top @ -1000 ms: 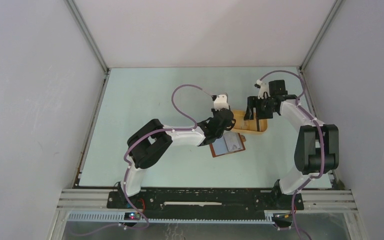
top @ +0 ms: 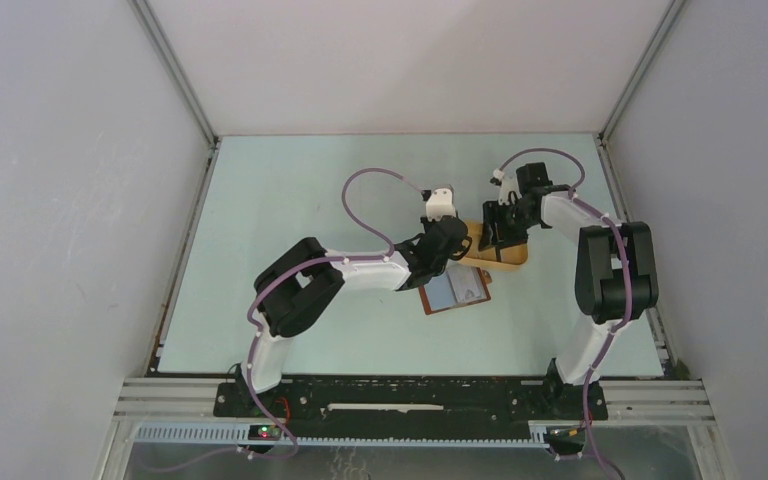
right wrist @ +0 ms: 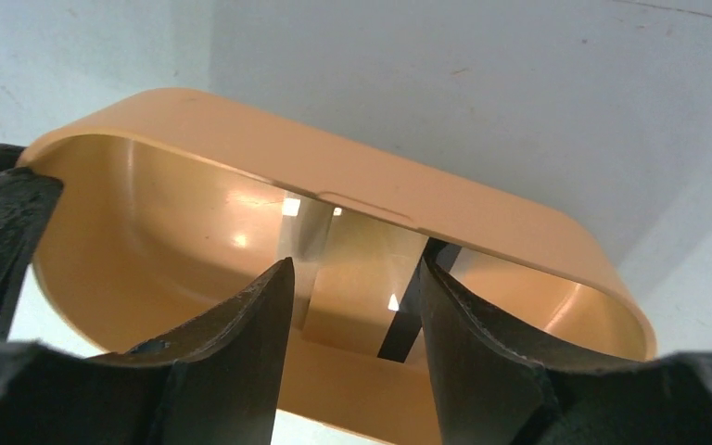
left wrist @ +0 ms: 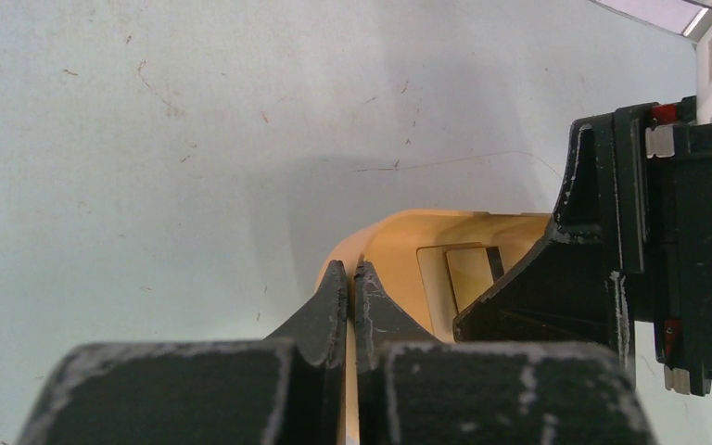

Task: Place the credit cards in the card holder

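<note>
An orange open box (top: 495,265) stands right of the middle in the top view. My left gripper is shut on its thin rim at the left end. Inside the box lie cards: a tan card with a black stripe (right wrist: 371,278) and, partly under it, a paler card (right wrist: 305,236). My right gripper is open over the box, its fingertips apart above the striped card, nothing held between them. In the top view, an open brown card holder (top: 469,285) with pale inner faces lies just in front of the box.
The left gripper's dark finger (right wrist: 5,241) shows at the box end in the right wrist view, close to the right gripper. Bare white table (top: 260,190) stretches left and behind. The left arm (top: 360,270) crosses just left of the card holder.
The right gripper has moved left along the box, and the box's right end has shifted slightly left. Left arm and card holder have stayed put.
</note>
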